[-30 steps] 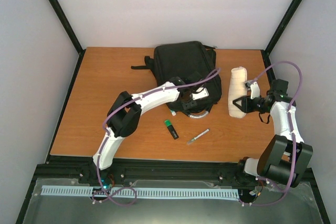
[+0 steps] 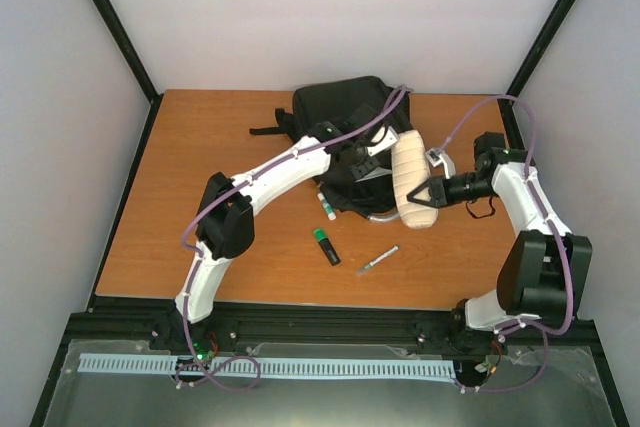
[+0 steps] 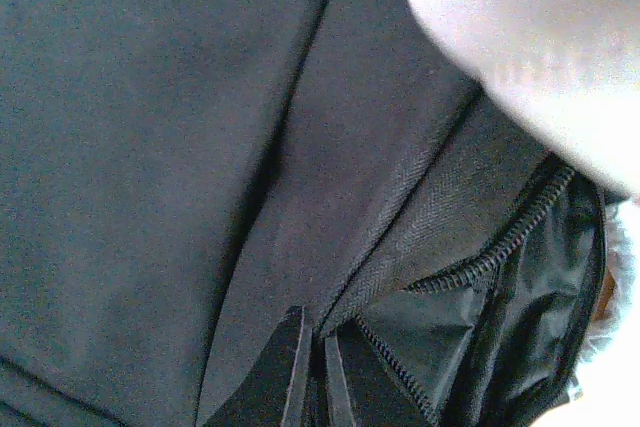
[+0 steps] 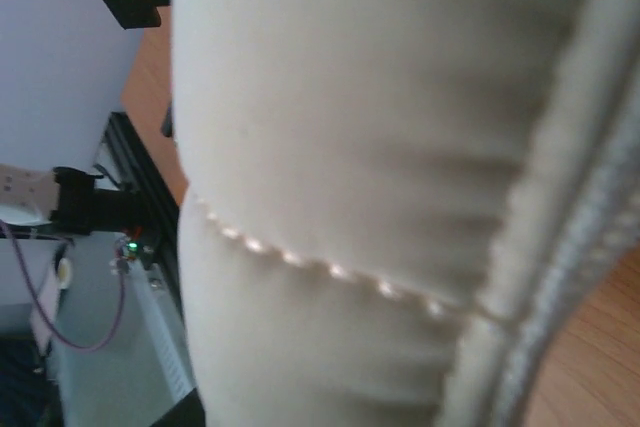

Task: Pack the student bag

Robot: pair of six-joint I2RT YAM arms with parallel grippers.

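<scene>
The black backpack (image 2: 325,102) lies at the back middle of the table. In the left wrist view my left gripper is shut on the fabric edge beside the bag's zip; the unzipped pocket (image 3: 440,322) shows next to it. Something pale (image 2: 372,175) shows at the bag's opening, partly hidden by the arm. My right gripper (image 2: 424,194) is shut on the cream quilted pouch (image 2: 411,162), which stands at the bag's right side, close to my left gripper. The pouch fills most of the right wrist view, hiding the right fingertips there.
In front of the bag lie a green-capped black marker (image 2: 326,247) and a slim white-and-green pen (image 2: 378,260). A small white-and-green stick (image 2: 326,206) sits by the bag's front left edge. Bare table (image 2: 190,197) extends at the left.
My right gripper has carried the cream pouch leftward to the bag's side. My left gripper has shifted slightly left with the bag's edge, and a pale thing now shows at the opening.
</scene>
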